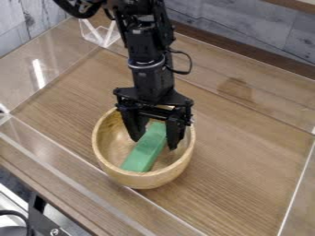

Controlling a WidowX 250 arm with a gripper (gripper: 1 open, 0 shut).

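Observation:
A black robot arm reaches down from the top centre to my gripper [150, 123], which stands open with its two fingers spread over a light wooden bowl [120, 165]. In the bowl lies an elongated green object [145, 155], slanting from upper right to lower left, below and between the fingers. Whether the fingers touch it or the bowl cannot be told.
The bowl stands on a wooden table [246, 166] that is clear to the right, with a transparent container at the back left. A grey wall runs along the back. The table's edge and some dark cables show at the lower left.

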